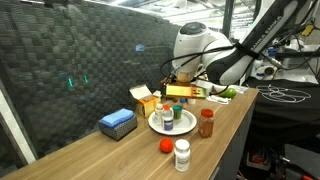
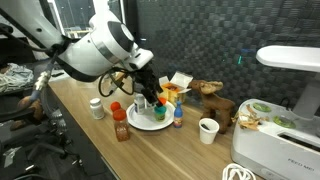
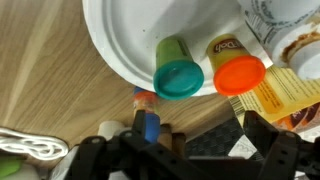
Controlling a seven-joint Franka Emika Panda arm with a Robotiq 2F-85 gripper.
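Observation:
Over the white plate hangs my open gripper, its fingers wide apart and nothing between them. A small green-capped bottle stands on the plate under the gap, with an orange-capped bottle beside it. White-capped bottles share the plate at the upper right of the wrist view. In exterior view 1, the plate and the green bottle lie below the gripper.
A red tomato-like ball, a white jar and a brown-red jar stand near the plate. Behind it sits an orange box. A blue bottle and white cup are close by. The left table area in exterior view 1 holds a grey basket with a blue cloth.

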